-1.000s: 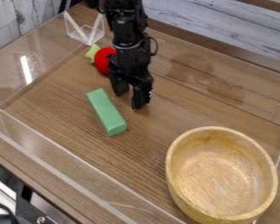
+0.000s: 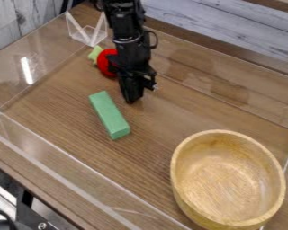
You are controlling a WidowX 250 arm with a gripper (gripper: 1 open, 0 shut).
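The black arm reaches down from the top centre of the camera view, and its gripper [image 2: 130,91] hangs low over the wooden table, right of a red round object [image 2: 107,61] with a small yellow-green item [image 2: 96,56] behind it. A green block [image 2: 108,114] lies below and left of the gripper, apart from it. The fingertips are dark and small, so whether anything is between them is hard to see.
A large yellow bowl [image 2: 229,211] sits at the lower right. A clear plastic item [image 2: 86,27] is at the upper left. The table's right middle and left side are bare.
The block and bowl have not moved.
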